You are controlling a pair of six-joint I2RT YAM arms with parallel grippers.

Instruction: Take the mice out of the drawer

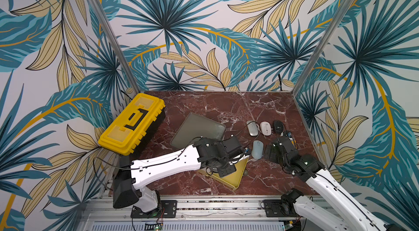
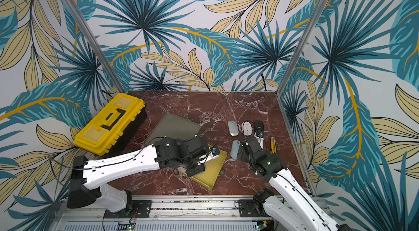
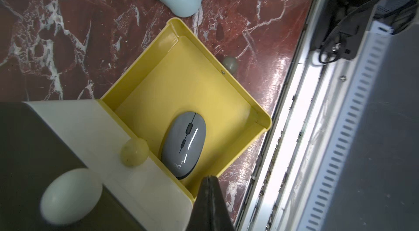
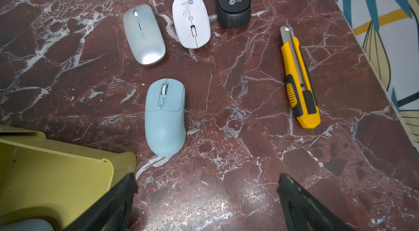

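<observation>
A yellow drawer [image 3: 196, 82] is pulled out of a grey box [image 1: 194, 124] and holds a dark grey mouse [image 3: 183, 143]. My left gripper hangs over the drawer's inner end, by the grey box, shut, nothing seen between its fingers. Light blue [image 4: 164, 119], silver [image 4: 144, 34], white [image 4: 191, 21] and black [image 4: 232, 2] mice lie on the marble table right of the drawer. My right gripper is open and empty, near the light blue mouse.
A yellow utility knife [image 4: 299, 78] lies at the table's right. A yellow toolbox [image 1: 131, 122] stands at the left. Small round knobs sit on the box and drawer. The back of the table is mostly clear.
</observation>
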